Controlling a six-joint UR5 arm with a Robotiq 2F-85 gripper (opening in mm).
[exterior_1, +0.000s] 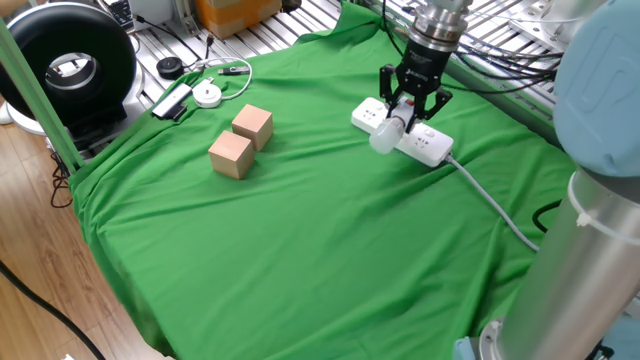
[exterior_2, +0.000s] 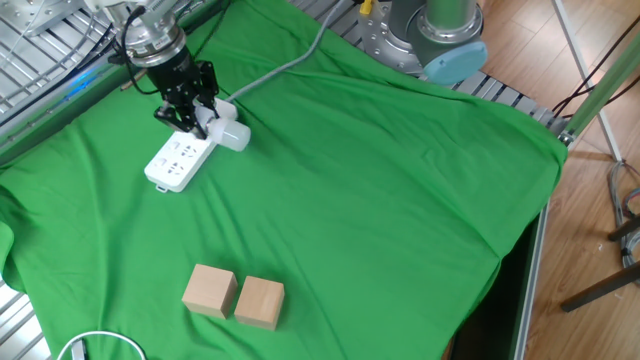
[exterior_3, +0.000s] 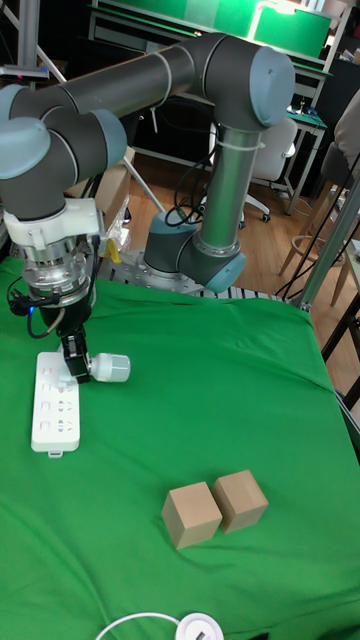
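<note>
A white bulb-shaped lamp lies sideways over a white power strip, its round end pointing away from the strip. My gripper is shut on the lamp's base, with black fingers on either side of it. From the other side, the lamp covers part of the strip near its cable end. In the third view, the lamp sticks out beside the strip. Whether its plug sits in a socket cannot be made out; the base and fingers hide that spot.
Two wooden blocks stand close together on the green cloth. A grey cable runs from the strip toward the arm's base. A white charger with its cord lies at the far left. The cloth's middle is free.
</note>
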